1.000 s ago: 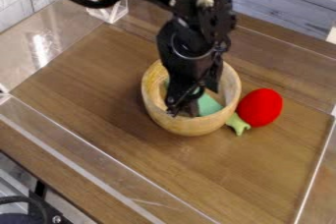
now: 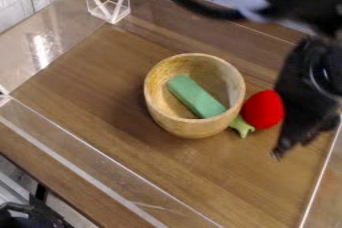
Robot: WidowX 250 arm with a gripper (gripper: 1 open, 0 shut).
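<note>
A round wooden bowl (image 2: 168, 109) sits near the middle with a green block (image 2: 197, 96) lying inside it. Just right of the bowl a red object (image 2: 263, 110) rests on the wood, with a light green piece (image 2: 242, 128) beside it, against the bowl. The black gripper (image 2: 297, 122) is at the right edge, blurred, low over the red object's right side; whether it is open or shut, or holds anything, I cannot tell.
The wooden tray floor (image 2: 94, 102) is bare to the left of and below the bowl. Clear walls edge it, with a small clear bracket (image 2: 110, 4) at the top left.
The gripper has swung right from over the bowl to the right edge, uncovering the green block in the bowl. The bowl and red object look unmoved.
</note>
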